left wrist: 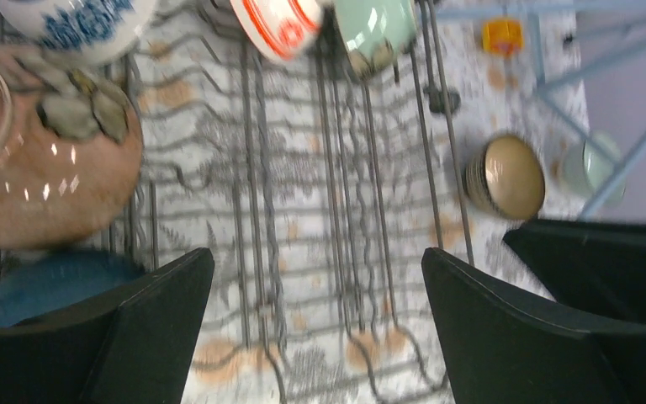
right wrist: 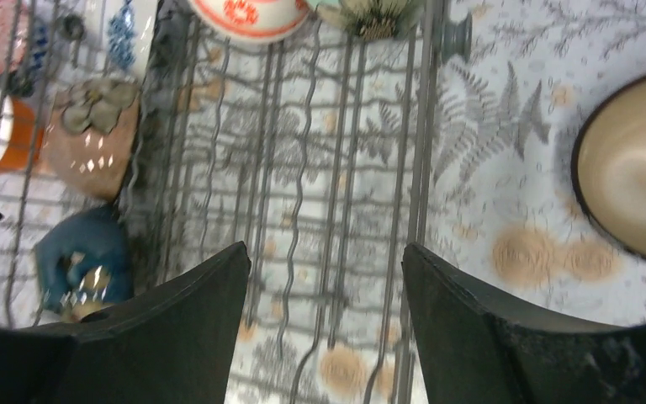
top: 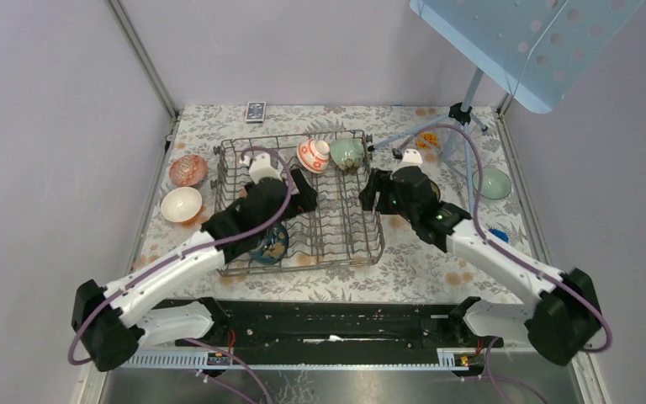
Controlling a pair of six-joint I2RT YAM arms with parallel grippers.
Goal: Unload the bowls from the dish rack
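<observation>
The wire dish rack [top: 336, 261] holds an orange-white bowl [top: 312, 153], a green bowl [top: 346, 151], a blue patterned bowl [top: 271, 248], a brown bowl [left wrist: 76, 181] and a blue-white bowl [left wrist: 92, 25]. My left gripper [top: 300, 192] hovers open over the rack's middle. My right gripper [top: 373, 190] is open over the rack's right side. Neither holds anything. A tan bowl [right wrist: 631, 164] lies outside the rack to the right, partly hidden by my right arm in the top view.
A white bowl [top: 181, 204] and a red patterned bowl [top: 187, 171] sit left of the rack. A green dish [top: 495, 183] lies far right beside a light-blue stand [top: 471, 93]. A blue object [top: 498, 237] is partly hidden by the right arm.
</observation>
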